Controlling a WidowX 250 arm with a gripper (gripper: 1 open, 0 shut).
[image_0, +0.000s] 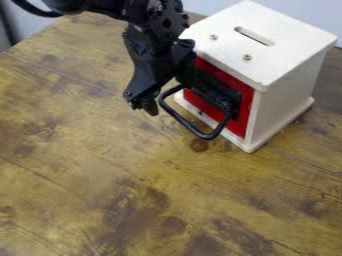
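A white wooden box (281, 60) with a red front (234, 128) and a slot on top stands at the upper right. A black panel with a loop handle (186, 124) sticks out from the red front, low toward the table. My black gripper (142, 98) hangs just left of the box, beside the upper left end of that handle. Its fingers are small and dark, so whether they are open or shut is unclear.
The wooden table (87, 185) is bare to the left and in front of the box. A pale wall shows at the top left corner.
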